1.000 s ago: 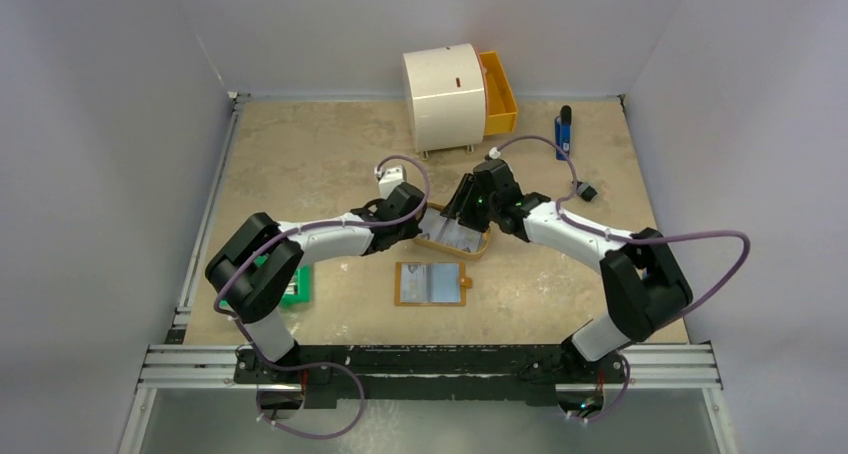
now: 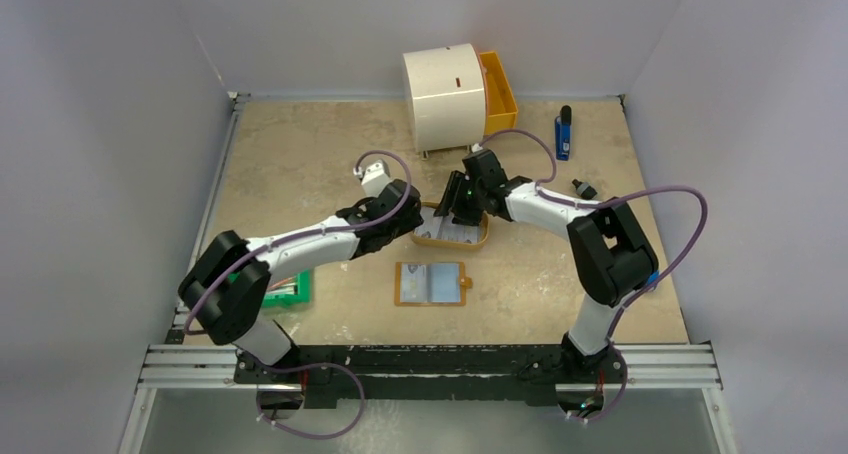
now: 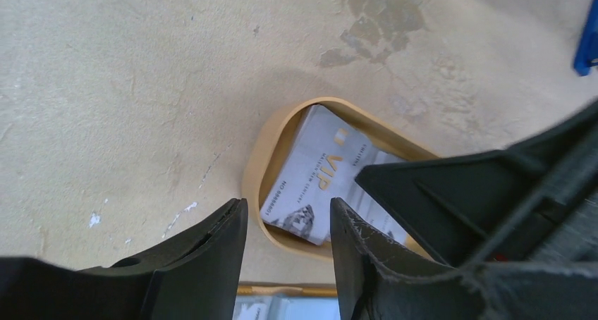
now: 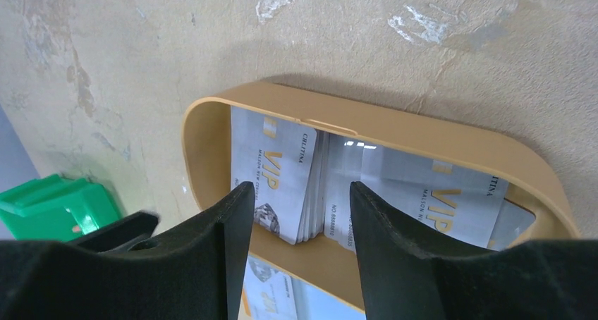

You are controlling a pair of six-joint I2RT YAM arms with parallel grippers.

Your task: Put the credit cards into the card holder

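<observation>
Silver VIP cards (image 4: 271,165) lie in stacks inside an oval tan box (image 2: 450,242), seen in all views. Below the box in the top view lies a small tan card holder (image 2: 463,284) with pale card pockets. My left gripper hangs over the left end of the box, fingers parted, nothing held between them. My right gripper is over the box, its parted fingertips above the cards, nothing seen held; its dark body also fills the right of the left wrist view.
A white drum-shaped object (image 2: 443,99) and a yellow bin (image 2: 500,89) stand at the back. A green case (image 2: 290,292) is at left front, blue tools (image 2: 562,134) at right. The two grippers are close together over the box.
My left arm has drawn back a little to the left. My right arm has shifted left and upright over the box, which appears slightly straightened.
</observation>
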